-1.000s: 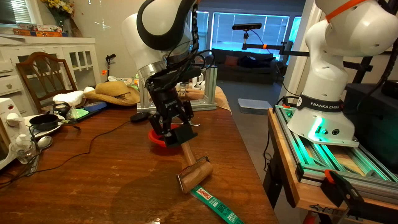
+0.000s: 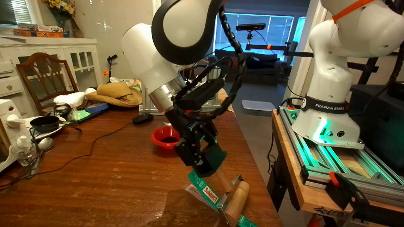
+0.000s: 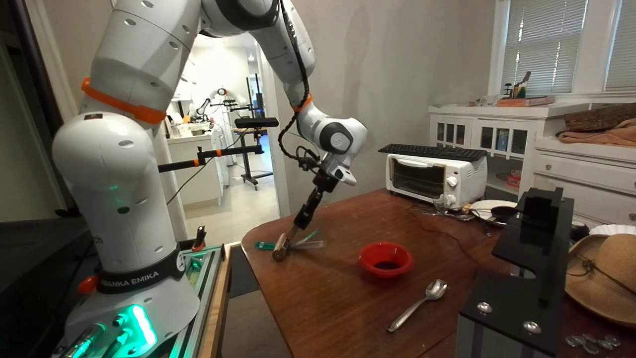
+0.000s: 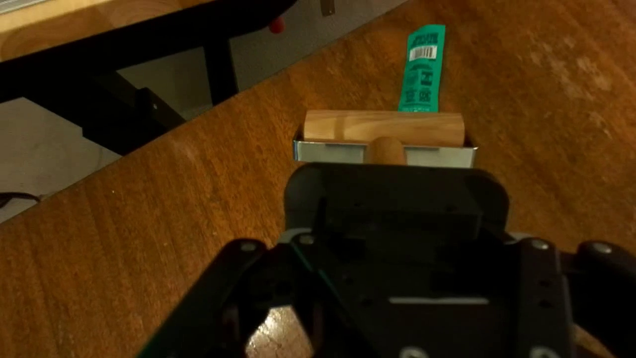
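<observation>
A wooden roller (image 2: 237,203) with a metal frame and wooden handle lies across a green snack packet (image 2: 206,189) on the table. My gripper (image 2: 212,166) is shut on the roller's handle, which slants down from the fingers. In the wrist view the roller (image 4: 381,128) crosses beyond the black fingers (image 4: 396,191), and one end of the packet (image 4: 423,68) sticks out past it. Exterior view 2 has the roller (image 3: 280,247) near the table's corner, with the packet (image 3: 264,245) showing on both sides. Whether the roller presses on the packet I cannot tell.
A red bowl (image 3: 385,260) stands on the table, with a metal spoon (image 3: 417,305) nearby. The table's edge (image 4: 238,95) runs close to the roller. A white toaster oven (image 3: 438,177) sits farther back. Open tabletop lies left of the roller in exterior view 1.
Gripper and roller have moved toward the lower right in exterior view 1, along the packet toward its other end. The packet's near part, with its label, now shows behind the roller.
</observation>
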